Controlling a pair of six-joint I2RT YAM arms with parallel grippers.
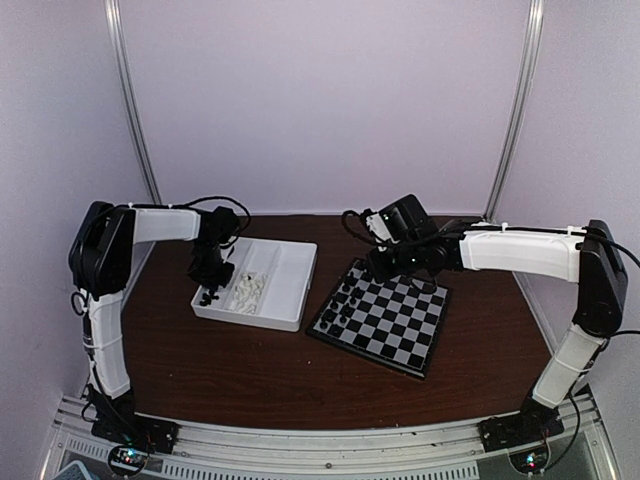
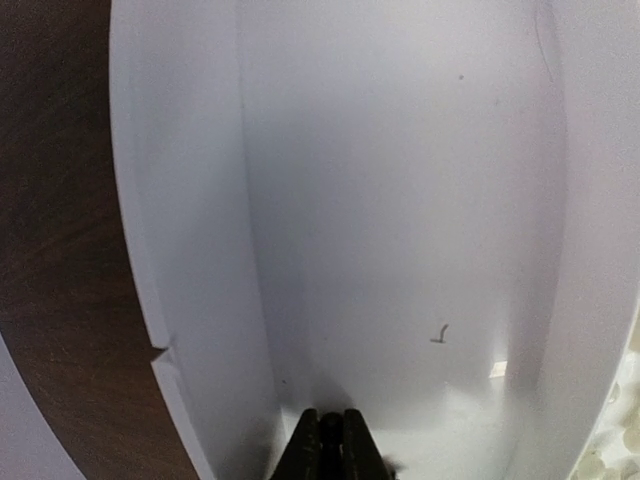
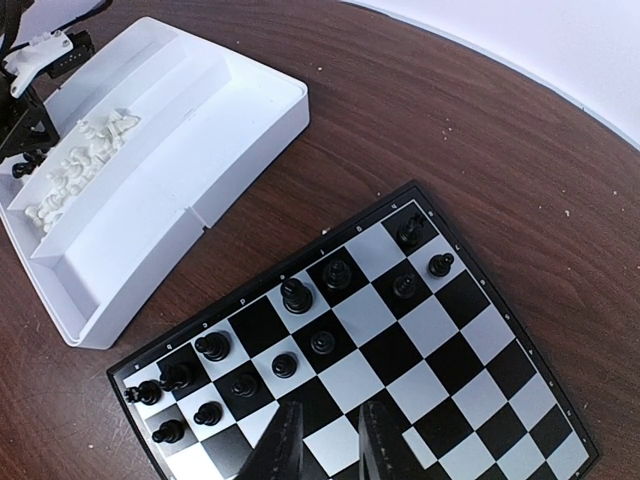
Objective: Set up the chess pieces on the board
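My left gripper is down in the white box's left compartment (image 2: pixel 410 200), a dark piece (image 2: pixel 330 425) between its fingertips; whether it grips it is unclear. Other black pieces (image 1: pixel 208 298) lie there. White pieces (image 3: pixel 85 165) fill the middle compartment. On the chessboard (image 1: pixel 385 335), black pieces stand in two rows along the side nearest the box, including a tall one (image 3: pixel 296 293) and pawns (image 3: pixel 322 341). My right gripper is over the board, fingers apart, with nothing seen between them.
The box's empty compartment (image 3: pixel 200 140) faces the board, with a strip of wooden table (image 3: pixel 470 130) between them. The table's front is clear. Pale walls surround the back and sides.
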